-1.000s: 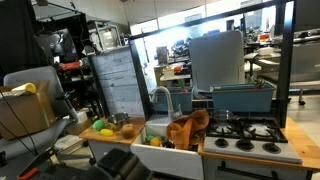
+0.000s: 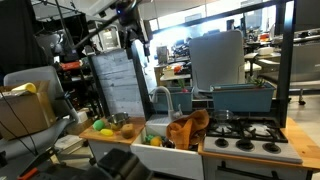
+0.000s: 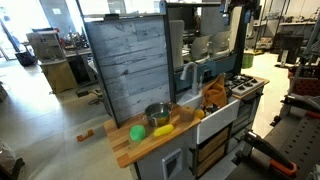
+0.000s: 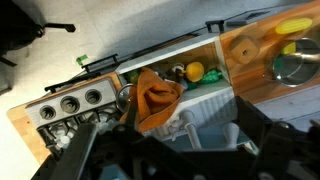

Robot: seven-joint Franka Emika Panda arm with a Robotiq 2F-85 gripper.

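High above the counter, my gripper stands open, its dark fingers apart and nothing held between them. An orange cloth [image 4: 155, 97] drapes over the part of the white sink [image 2: 168, 160] nearest the stove. Beside it in the basin lie a round yellow-orange item [image 4: 194, 72] and a green one [image 4: 212, 76]. On the wooden counter at the other side of the sink are a metal pot [image 3: 159, 114], a yellow elongated item [image 3: 164, 130] and a green ball [image 3: 137, 132].
A tall faucet [image 2: 166, 97] rises behind the sink. The black-grated stove [image 2: 250, 138] adjoins it, with a metal pan at its back. Blue bins [image 2: 242, 99] line the rear, and a grey panel [image 3: 134, 66] stands behind the pot.
The arm has come into exterior view 1 from the upper left, moving right and down toward the space above the sink. The objects on the counter look unmoved.
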